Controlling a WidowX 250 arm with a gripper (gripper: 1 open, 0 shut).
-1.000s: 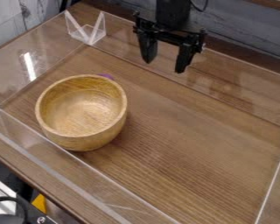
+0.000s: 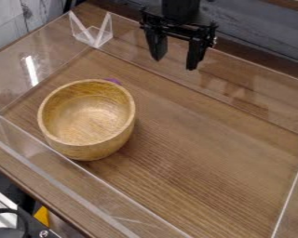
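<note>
My black gripper (image 2: pixel 177 46) hangs over the back middle of the wooden surface, its two dark fingers spread well apart on either side, with nothing visible between them. A round beige bowl (image 2: pixel 87 139) sits at the front left. A small purple item (image 2: pixel 113 81) lies just behind the bowl, too small to make out clearly.
A clear plastic frame or holder (image 2: pixel 92 28) stands at the back left. Raised edges line the back and sides. The middle and right of the wooden surface (image 2: pixel 208 158) are clear. Black cables and a yellow object lie at the lower left corner.
My gripper has moved up and slightly back, toward the far edge. The bowl and other items have not moved.
</note>
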